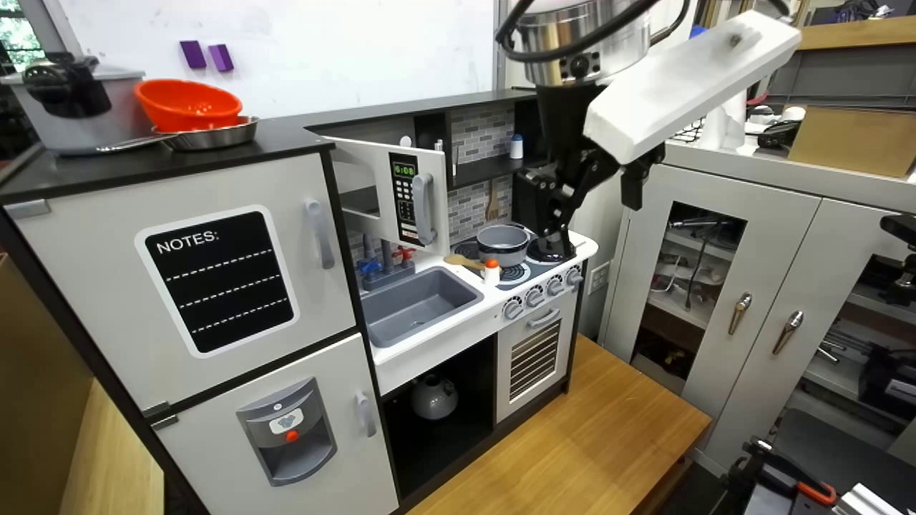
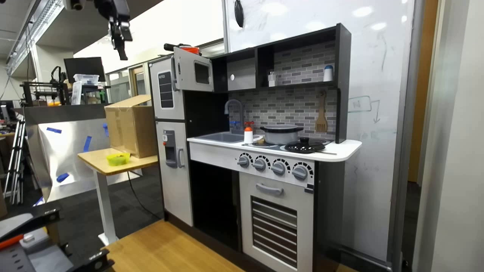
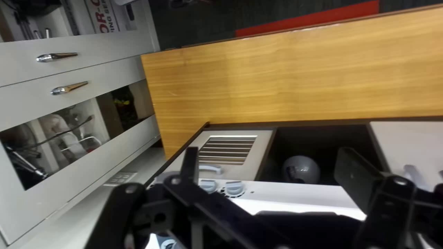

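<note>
Above the stove end of a toy kitchen, my gripper [image 1: 585,196] stands open, tips downward. Its two fingers are wide apart in the wrist view, a dark finger pad [image 3: 354,176] on the right side, and nothing sits between them. On the stove are a grey pot [image 1: 504,244], a black lid [image 2: 304,145] partly covered by my gripper in exterior view 1, and a white shaker with an orange top [image 1: 491,273]. A wooden spoon [image 1: 464,261] lies near the sink [image 1: 421,302]. The microwave door [image 1: 418,199] hangs open.
A grey kettle [image 3: 301,169] sits in the dark open compartment under the sink. An orange colander [image 1: 189,104] rests in a metal pan on the fridge top. A grey cabinet [image 1: 721,283] stands to the right. The wooden platform [image 3: 290,79] in front is clear.
</note>
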